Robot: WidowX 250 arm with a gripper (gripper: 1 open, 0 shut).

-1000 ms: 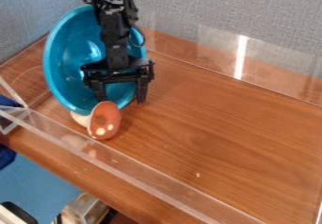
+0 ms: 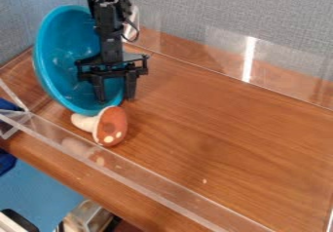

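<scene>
A large turquoise bowl (image 2: 62,43) is tipped on its side at the left of the wooden table. My black gripper (image 2: 112,80) hangs in front of the bowl's opening, its fingers low against the bowl; whether anything is between them is unclear. Just below sits a toy mushroom (image 2: 109,126) with a red spotted cap and a pale stem, lying on its side.
A clear plastic wall (image 2: 182,201) runs along the near left edge, and another along the back. The middle and right of the table are bare. Beyond the left edge lie blue and metal items, partly visible.
My gripper has shifted left and slightly up, and the bowl has moved a little left with it. The mushroom has shifted very slightly.
</scene>
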